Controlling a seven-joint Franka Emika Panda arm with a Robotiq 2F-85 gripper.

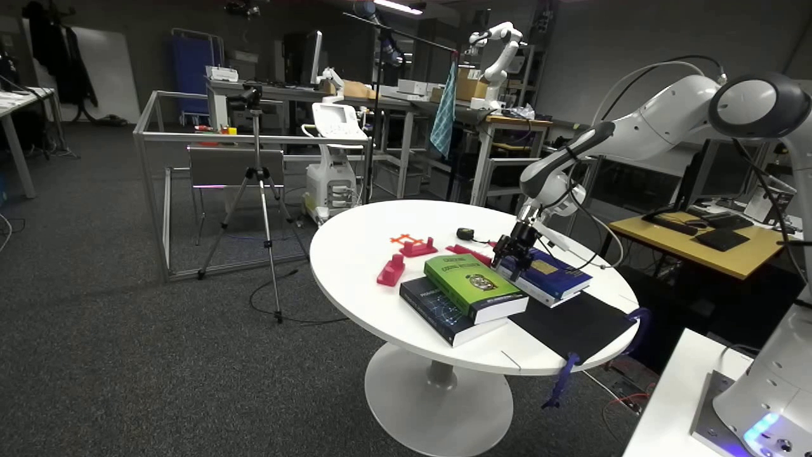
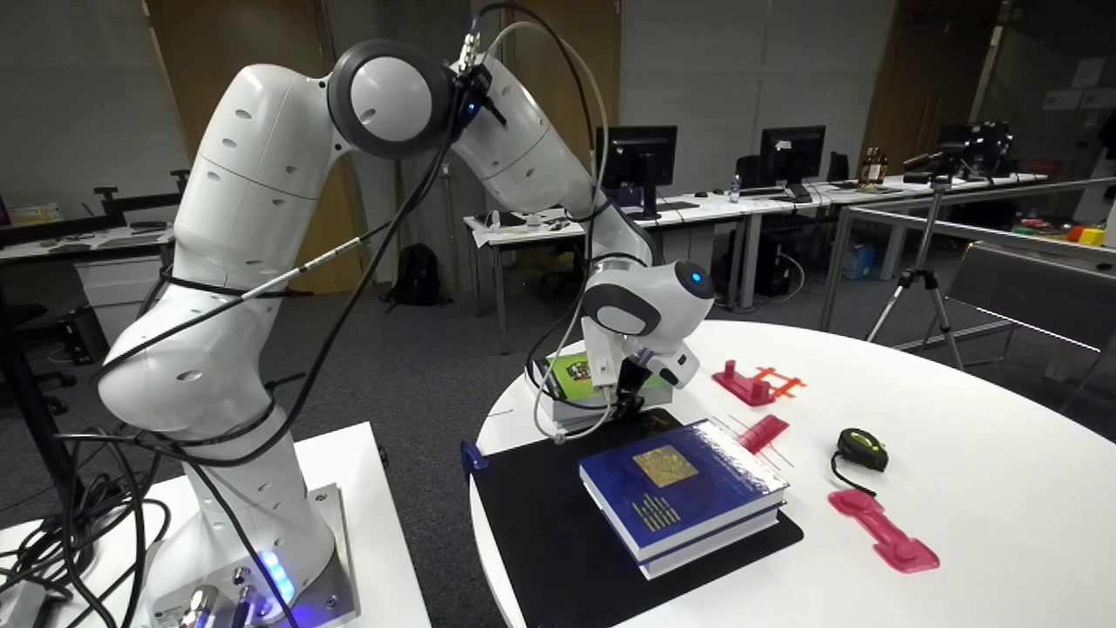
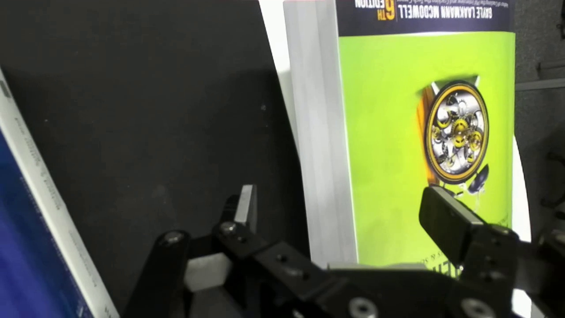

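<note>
My gripper is open. In the wrist view one finger lies over the black mat and the other over the green book [image 3: 386,159], with nothing held between them. That green book rests on a dark book [image 1: 438,308] near the table's edge in exterior view 1. A blue book [image 2: 670,481] lies on top of another thick volume at the far side of the black mat [image 2: 534,534]. From exterior view 2, the gripper hangs between the two stacks, its fingertips partly hidden by the hand.
Pink plastic parts [image 1: 392,270], an orange lattice piece [image 1: 406,239] and a tape measure [image 2: 861,448] lie on the round white table [image 1: 358,251]. Blue clamps [image 1: 561,381] grip the table's edge by the mat. The table's left part is clear in exterior view 1.
</note>
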